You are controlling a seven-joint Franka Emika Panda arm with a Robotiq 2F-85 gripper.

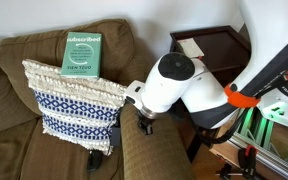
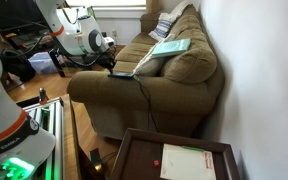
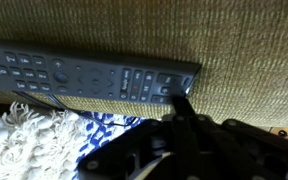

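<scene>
A long dark-grey remote control lies on the brown woven sofa fabric in the wrist view, its buttons facing up. In exterior view 2 the remote rests on top of the near sofa arm, with a cable hanging close by. My gripper is low at the remote's right end, its fingertips overlapping that end's lower corner in the image; whether they touch cannot be told. The gripper looks shut, with nothing visible between its fingers. From exterior view 1 the fingertips appear small and dark against the sofa arm.
A blue-and-white fringed cushion leans on the sofa beside the arm, with a green book standing above it. Beyond the arm is a dark brown tray holding a pale book. Open floor shows below the sofa arm.
</scene>
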